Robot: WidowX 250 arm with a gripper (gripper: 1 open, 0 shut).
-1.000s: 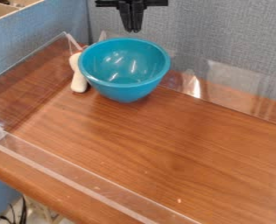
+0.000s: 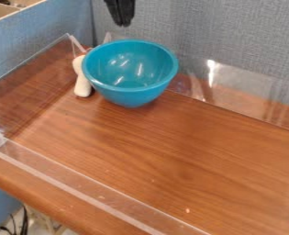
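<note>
A teal plastic bowl [image 2: 132, 78] sits upright toward the back left of the wooden surface [image 2: 159, 165]. A pale, cream-coloured elongated object [image 2: 82, 81] lies just left of the bowl, close against it. My black gripper [image 2: 121, 13] hangs at the top edge above the bowl, mostly cut off by the frame; I see nothing held in it, and it looks shut.
Grey fabric panels [image 2: 232, 50] wall the back and left sides, with clear plastic strips along the surface edges. The middle and right of the wooden surface are bare. Cables hang below the front left edge.
My gripper has risen and shifted slightly left, so less of it is in view. The bowl and pale object have not visibly moved.
</note>
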